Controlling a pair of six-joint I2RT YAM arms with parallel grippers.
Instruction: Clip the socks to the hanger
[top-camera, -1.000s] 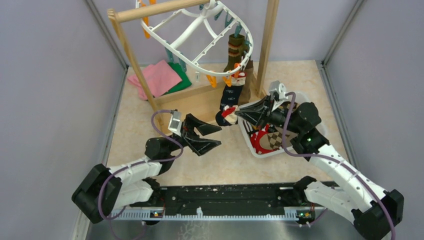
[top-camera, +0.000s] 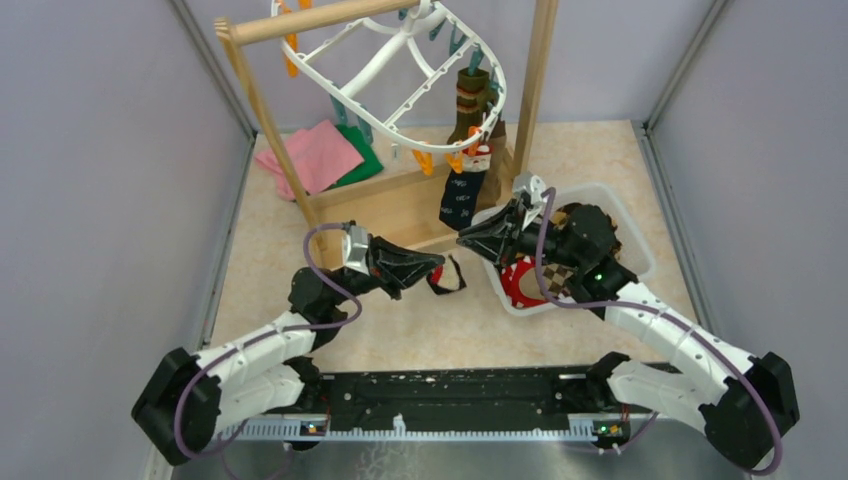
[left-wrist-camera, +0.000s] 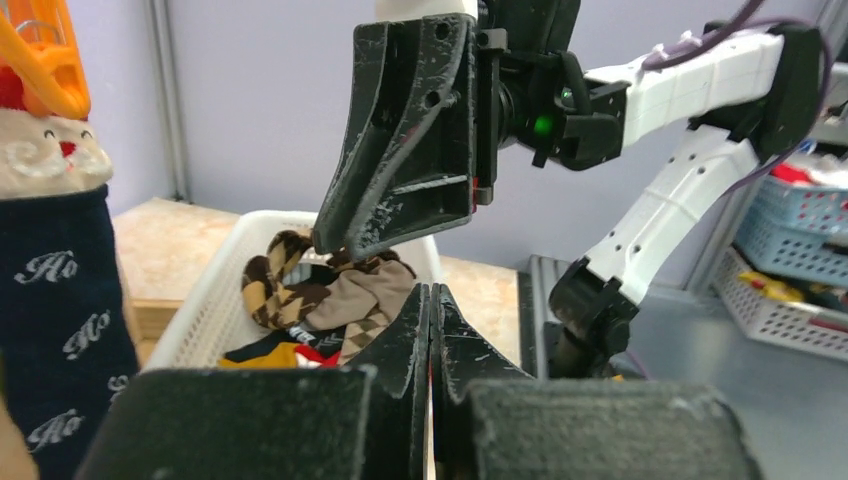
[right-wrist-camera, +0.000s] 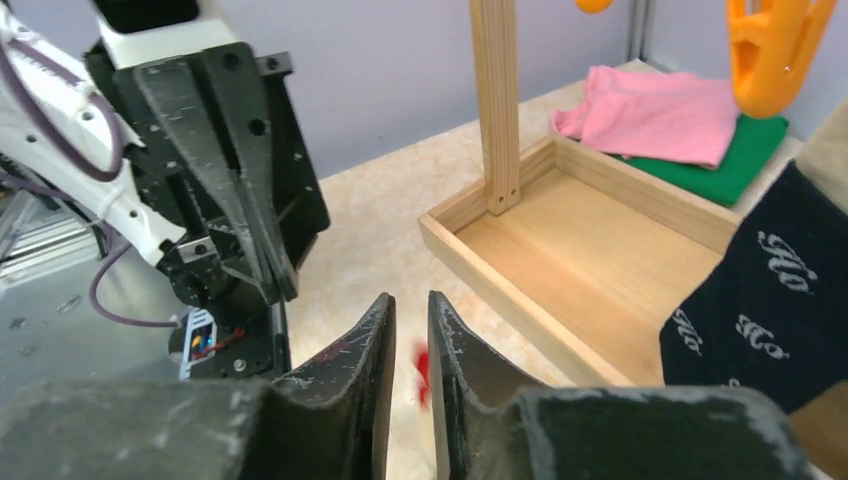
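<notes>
A small Santa-coloured sock is below my two grippers, partly hidden by the left one. My left gripper (top-camera: 438, 259) is shut, with nothing between its fingers. My right gripper (top-camera: 466, 240) faces it, slightly open and empty. Socks hang under the white clip hanger (top-camera: 400, 138), including a navy Santa sock (left-wrist-camera: 60, 320) beside an orange clip (left-wrist-camera: 50, 70).
A white bin (top-camera: 633, 262) of mixed socks stands at the right. The wooden stand (right-wrist-camera: 530, 320) has a low-walled base. Pink cloth (top-camera: 315, 155) and green cloth (top-camera: 360, 172) lie at the back left.
The small Santa-coloured sock was held up between the grippers and is now lower, out of both. The left gripper shut from open; the right moved left from a second ago.
</notes>
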